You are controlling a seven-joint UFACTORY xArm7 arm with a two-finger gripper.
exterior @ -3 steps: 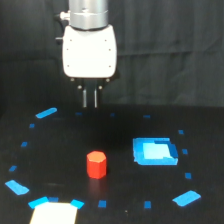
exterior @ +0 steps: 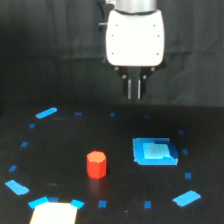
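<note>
High above the dark table, toward the back, my gripper (exterior: 135, 92) hangs pointing down. Its two thin fingers stand apart with a dark gap and nothing between them. A red block (exterior: 96, 164) with a hexagonal outline rests on the table, in front of the gripper and to its left in the camera view. To the right of it lies a blue square tray (exterior: 139, 150) holding a pale blue patch or piece (exterior: 157, 151); which of these it is, I cannot tell.
A cream-coloured object (exterior: 54, 214) is cut off by the bottom edge, beside a blue strip. Small blue markers dot the table, with larger light-blue strips such as one strip (exterior: 187, 198) at front right. Open table surrounds the red block.
My gripper has moved to the right and slightly up in the picture. The tray's inside looks pale blue now where it was whiter before. The red block has stayed put.
</note>
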